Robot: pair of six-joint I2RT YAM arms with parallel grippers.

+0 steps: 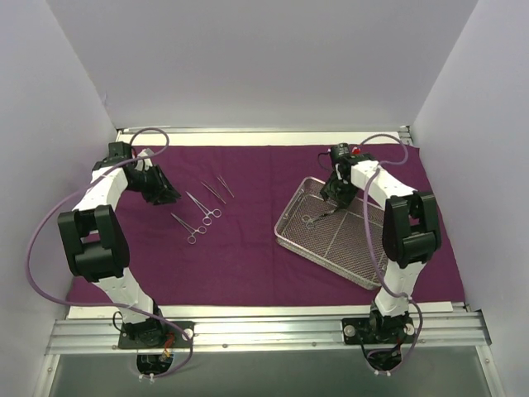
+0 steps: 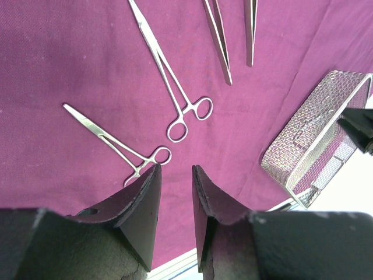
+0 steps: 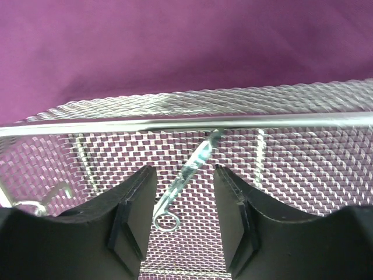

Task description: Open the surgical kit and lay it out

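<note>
One ring-handled instrument (image 3: 199, 157) lies inside the wire mesh basket (image 1: 326, 263), its tip at the basket's rim in the right wrist view. My right gripper is open over it, the instrument showing between the parted fingers; contact is not clear. On the purple cloth to the left rest two ring-handled instruments, a longer one (image 2: 156, 49) and a shorter one (image 2: 104, 135). Two slim tweezers, one (image 2: 218, 39) beside the other (image 2: 250, 30), lie near them. My left gripper stands open and empty, left of these instruments in the top view.
The purple cloth (image 1: 248, 269) is bare between the laid-out instruments and the basket, and along its front. A blurred metal piece (image 3: 38, 206) shows at the left in the right wrist view. Grey walls (image 1: 260, 66) enclose the table.
</note>
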